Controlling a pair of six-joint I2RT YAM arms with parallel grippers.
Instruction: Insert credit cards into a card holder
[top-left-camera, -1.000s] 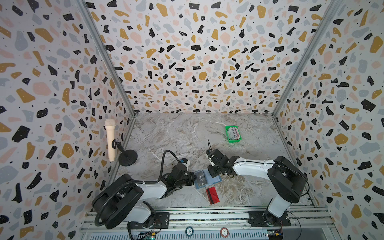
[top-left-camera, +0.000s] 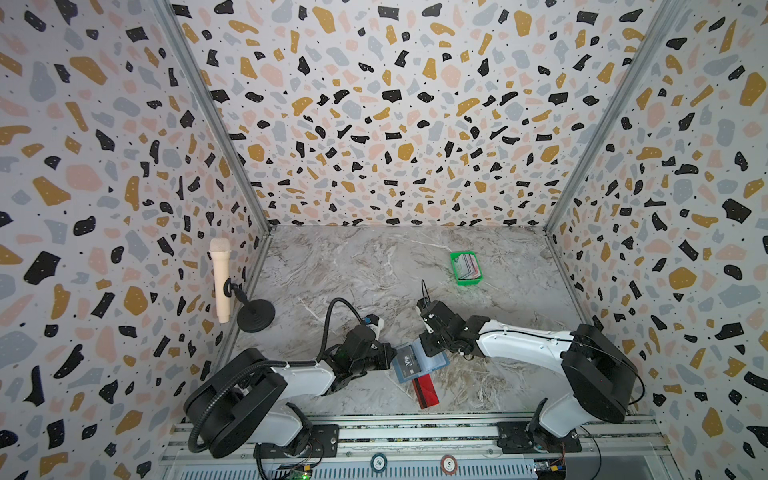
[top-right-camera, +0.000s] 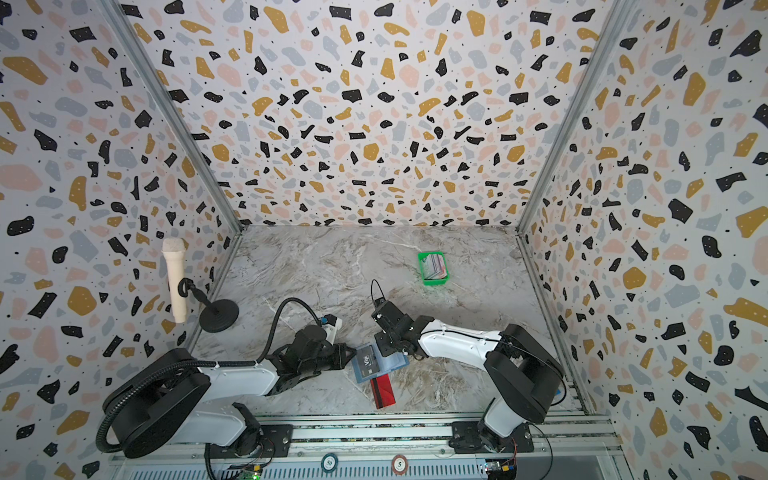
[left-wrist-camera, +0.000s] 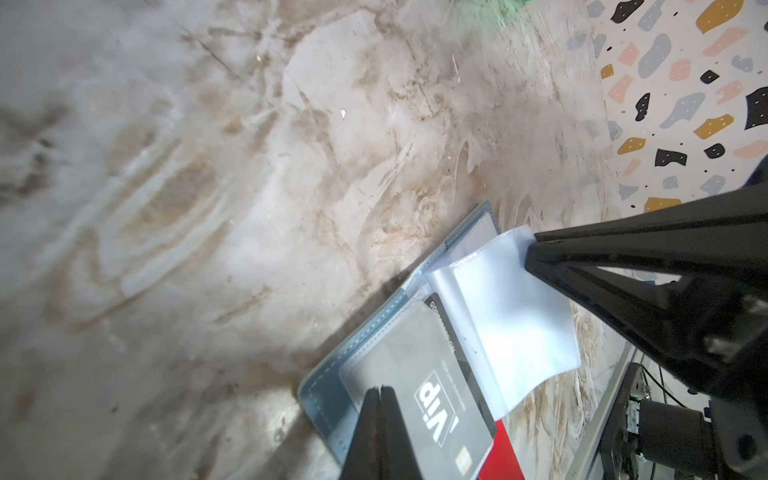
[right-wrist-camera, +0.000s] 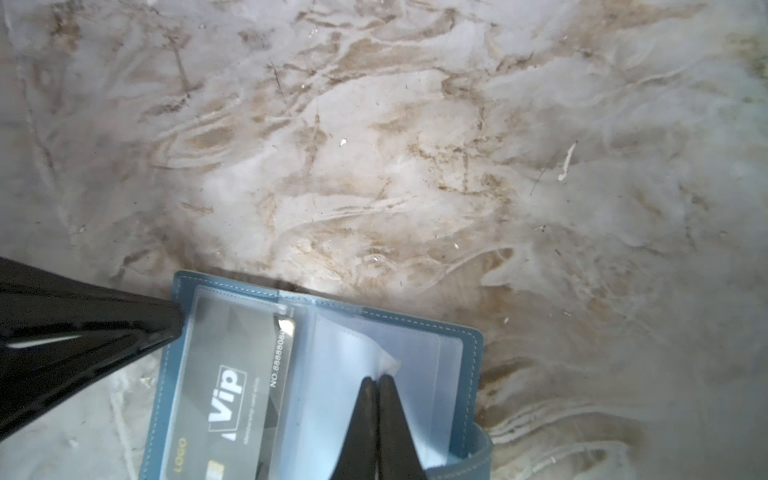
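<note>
A blue card holder (right-wrist-camera: 473, 372) lies open on the marble table, with a grey "Vip" card (right-wrist-camera: 228, 384) under the clear pocket of its left half. Over the right half, a clear sleeve is lifted and creased in the left wrist view. My right gripper is shut, its tips at this clear sleeve (left-wrist-camera: 520, 320); nothing else shows between them. At the holder's left edge my left gripper is shut too, no card between its fingers. A red card (top-left-camera: 425, 391) lies at the holder's front edge, partly covered by it in the left wrist view.
A green basket (top-left-camera: 469, 280) with several cards stands at the back right. To the left is a stand with a black round base (top-left-camera: 256, 316) and a pale upright piece (top-left-camera: 220, 280). Behind the arms the table is bare except for the green basket and the stand.
The card holder has shifted slightly right and toward the front, closing the gap to the red card. My right gripper moved a little the same way; my left moved slightly.
</note>
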